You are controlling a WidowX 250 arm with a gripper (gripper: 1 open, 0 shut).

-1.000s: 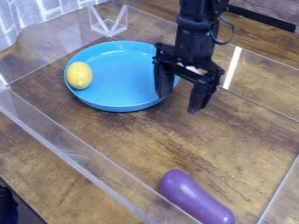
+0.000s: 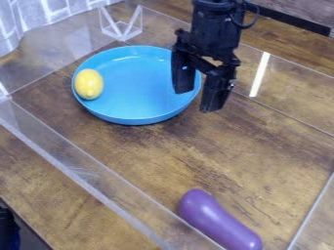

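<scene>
My black gripper (image 2: 201,78) hangs over the right part of a blue plate (image 2: 137,98), its two fingers spread apart and pointing down. I cannot see anything held between them. A yellow oval object (image 2: 89,84) rests in the left side of the plate. A purple eggplant-like object (image 2: 216,220) lies at the bottom right of the wooden table (image 2: 156,166).
A wire or clear rack (image 2: 120,27) stands at the back left, and a white strip (image 2: 259,73) lies right of the gripper. Clear walls edge the left side. The middle and right of the table are otherwise free.
The gripper has moved a little up and to the left in the view. The plate, yellow object and purple object have not visibly moved.
</scene>
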